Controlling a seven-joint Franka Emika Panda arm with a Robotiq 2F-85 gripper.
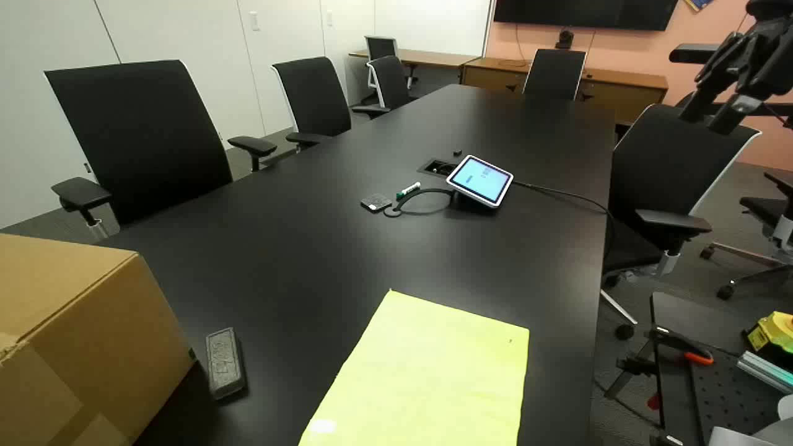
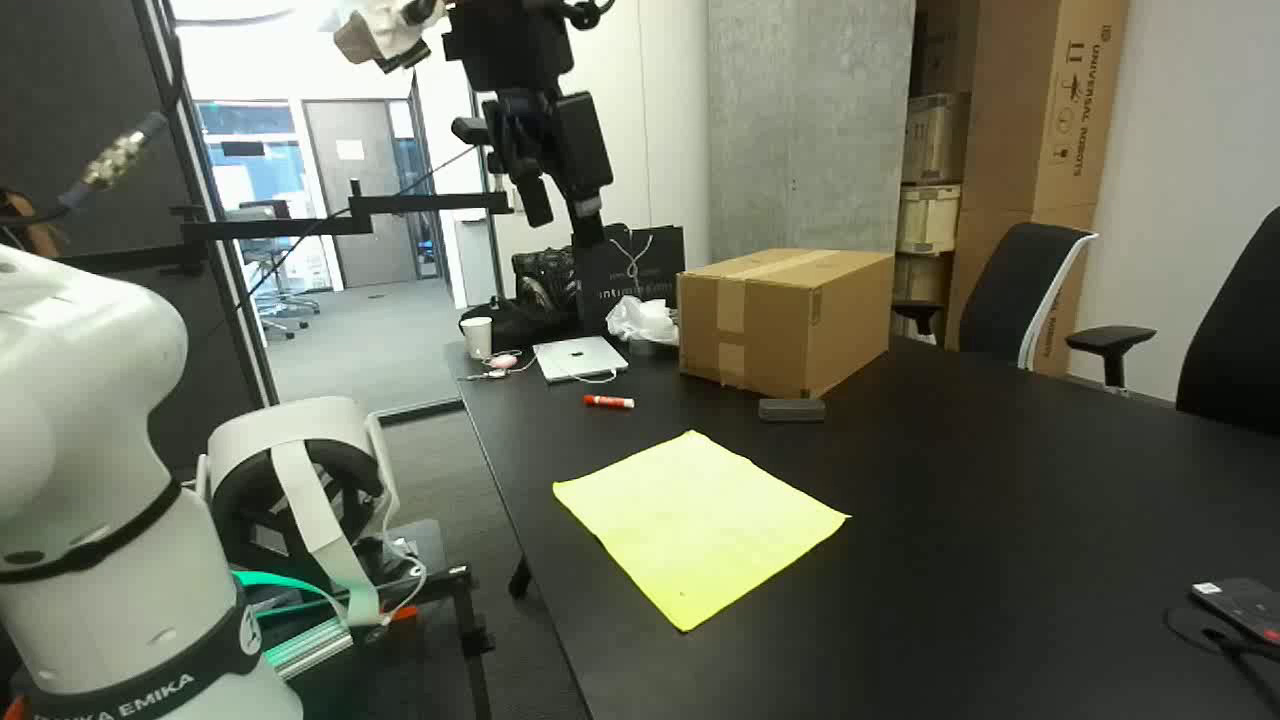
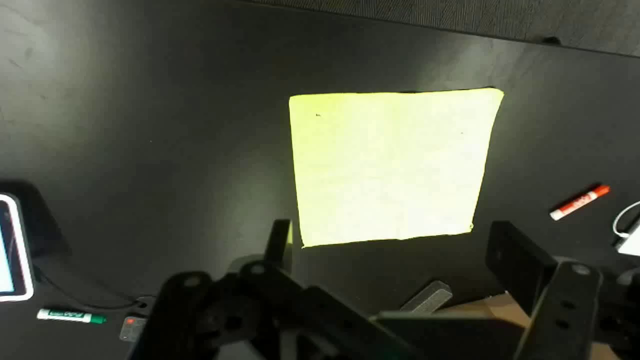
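A yellow cloth lies flat and spread out on the black table. High above the tabletop is my gripper, its two fingers wide apart, nothing between them. In the second exterior view the gripper hangs at upper left, well clear of the cloth. The first exterior view has the gripper at the upper right and the cloth at the front, partly cut off by the frame. A grey eraser rests by the cardboard box.
A red marker, a laptop and a white cup stand beyond the cloth. Elsewhere are a tablet, a green marker and a small dark device. Bare table surrounds the cloth. Chairs line the sides.
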